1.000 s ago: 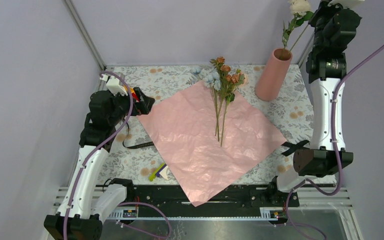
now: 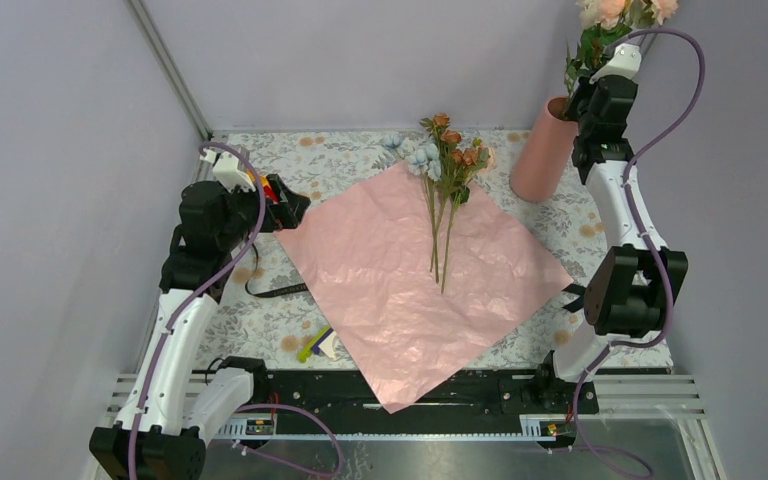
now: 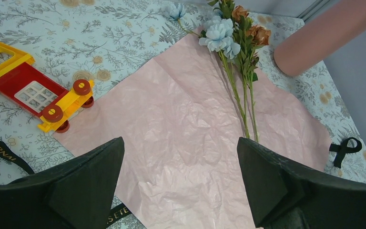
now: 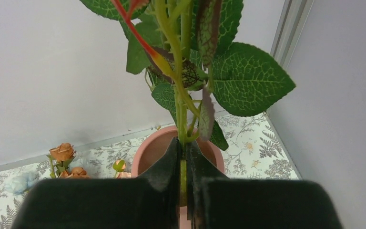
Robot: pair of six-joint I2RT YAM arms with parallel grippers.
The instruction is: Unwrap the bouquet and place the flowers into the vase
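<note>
The pink vase [image 2: 543,158] stands at the back right of the table. Over its mouth my right gripper is shut on a green flower stem [image 4: 183,126], whose lower end runs down in front of the vase's opening; how deep it reaches cannot be told. Peach and white blooms [image 2: 608,12] show at the top edge of the top view, above green leaves. Blue and orange flowers [image 2: 438,158] lie with their stems on the pink sheet [image 2: 380,270]. Above the left part of the sheet, my left gripper is open and empty.
A red and yellow toy [image 3: 38,90] lies near the left gripper. Black ribbon [image 3: 345,150] lies at the sheet's right corner, with another strip [image 2: 278,292] at its left. Walls stand close behind and right of the vase.
My right gripper has moved left and down with its stem, from beside the vase to over its mouth. The left arm is almost still.
</note>
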